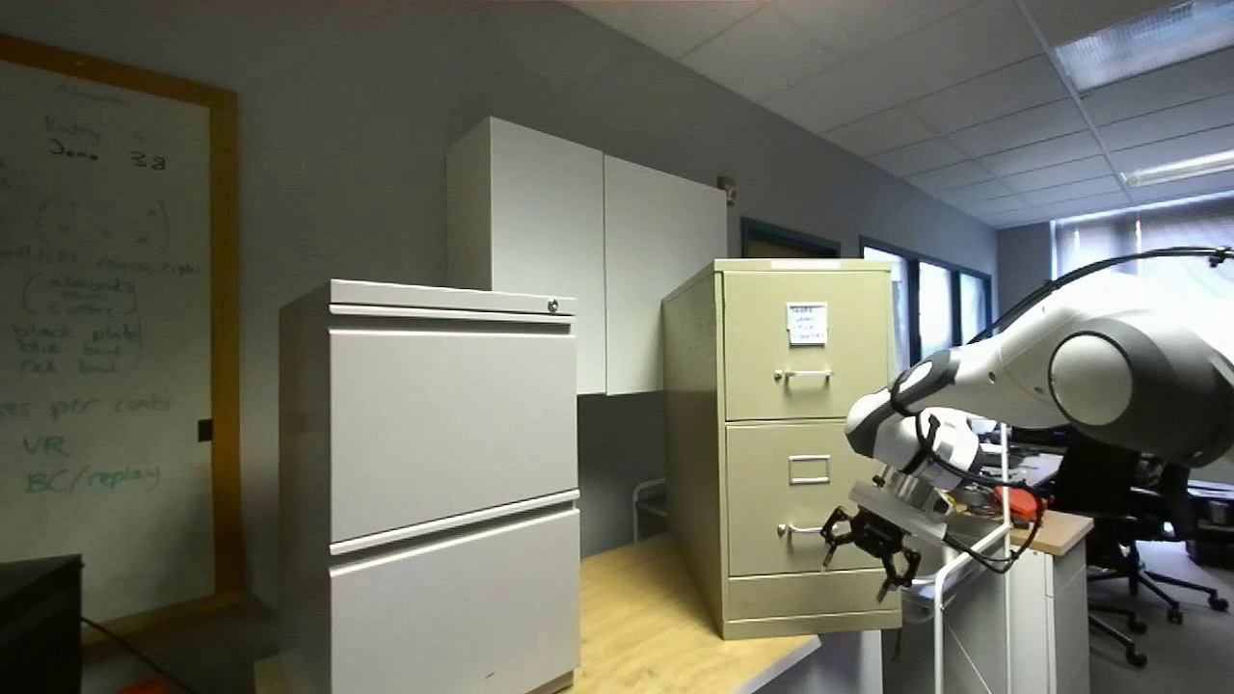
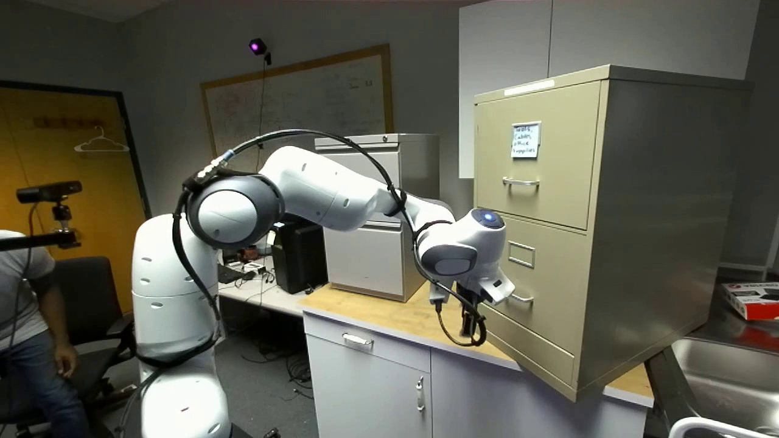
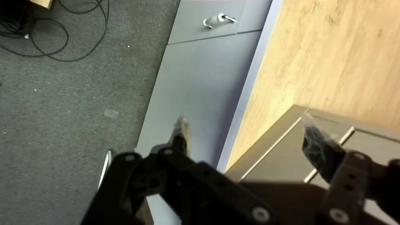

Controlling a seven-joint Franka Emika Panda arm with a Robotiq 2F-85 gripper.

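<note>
My gripper [image 1: 857,577] hangs in front of the lower part of the beige filing cabinet [image 1: 690,463], tilted, with its fingers spread wide. In the wrist view the two fingertips [image 3: 182,129] stand far apart, and nothing is between them. The cabinet has two drawers, both closed. A silver handle [image 1: 804,374] crosses the upper drawer. The lower handle [image 1: 798,530] is close beside the gripper in exterior view 1; contact does not show. A handwritten label [image 2: 526,140] is on the upper drawer.
A light grey two-drawer cabinet [image 1: 451,428] stands on the wooden counter [image 1: 630,601], its drawers closed. Bare counter lies between the cabinets. A sink [image 2: 730,376] is beyond the beige cabinet. A person [image 2: 33,328] sits at the far left in exterior view 2.
</note>
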